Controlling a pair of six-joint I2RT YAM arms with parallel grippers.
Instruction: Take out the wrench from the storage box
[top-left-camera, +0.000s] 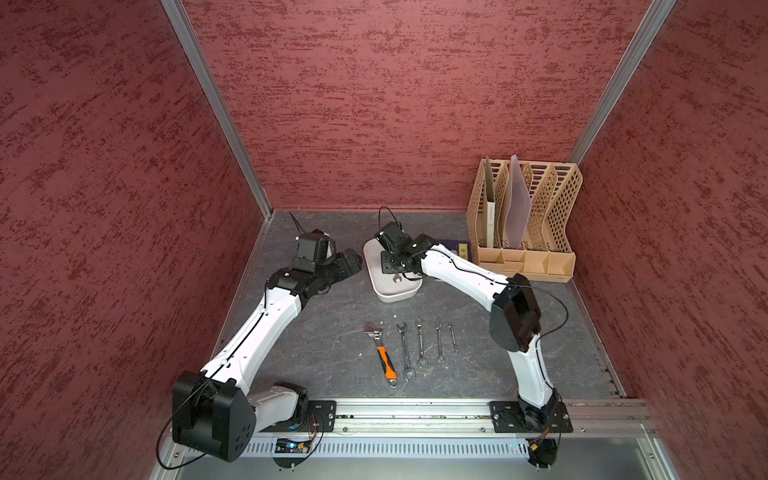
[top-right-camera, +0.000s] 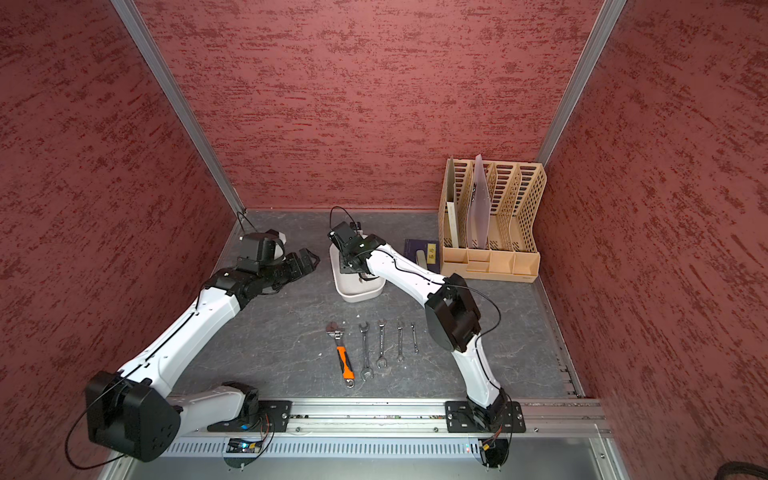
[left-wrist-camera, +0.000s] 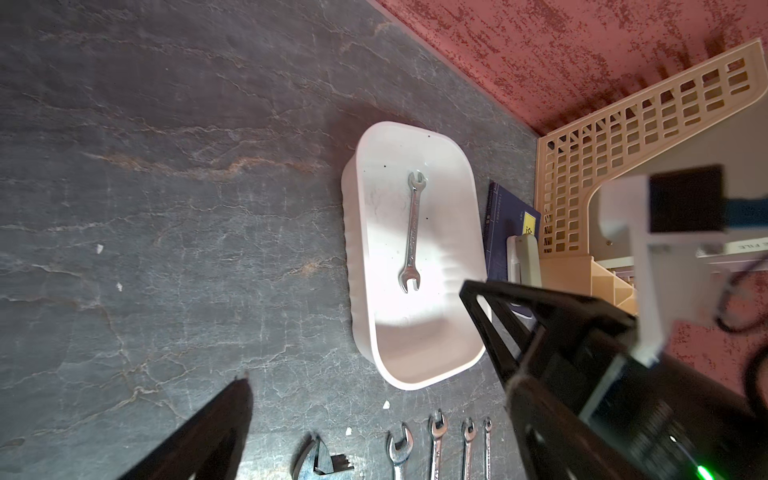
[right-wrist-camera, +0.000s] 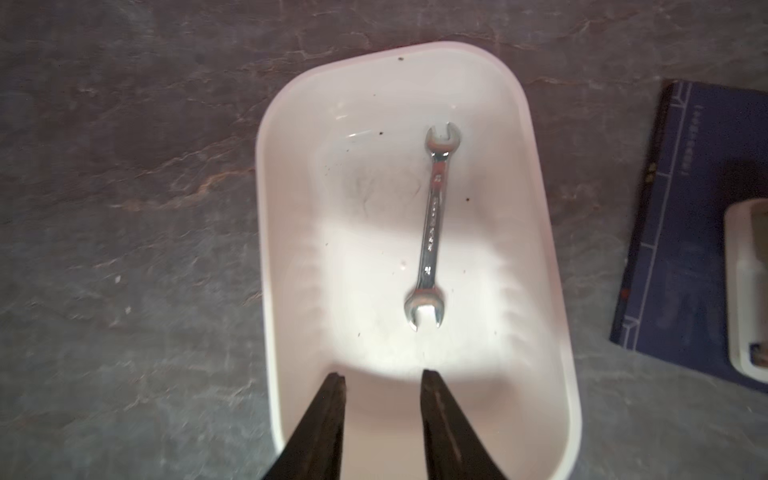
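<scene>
A silver double-ended open wrench (right-wrist-camera: 433, 220) lies on the floor of the white storage box (left-wrist-camera: 357, 256), slightly tilted along the box's length. Over the box's near part hangs my right gripper, its fingers (right-wrist-camera: 324, 420) parted with nothing between them. The wrench is beyond its fingertips in the right wrist view, apart from them. From above, the right arm hides part of the box. To the left of the box, my left gripper is open and empty, its fingers (left-wrist-camera: 220, 424) wide apart.
Towards the front lie an orange-handled adjustable wrench (top-left-camera: 385, 360) and several silver wrenches (top-left-camera: 405, 352) in a row. Right of the box is a blue notebook (right-wrist-camera: 696, 224) with a pale object on it; beyond stands a beige file rack (top-left-camera: 524, 260).
</scene>
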